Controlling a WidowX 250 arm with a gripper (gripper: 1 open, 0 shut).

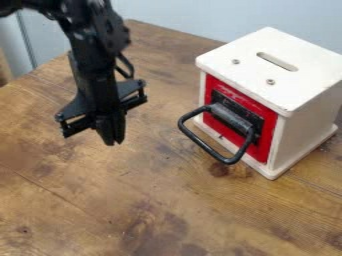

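My black gripper (110, 130) hangs over the wooden table at the left of the view, shut with nothing visible between its fingers. To its right stands a white box-shaped toy oven (297, 90) with a red front (263, 140) and a black loop handle (238, 155) sticking out toward the gripper. The gripper is apart from the handle.
The wooden table (94, 205) is clear in the front and left. A pale wall (174, 15) runs along the back, behind the table and the oven.
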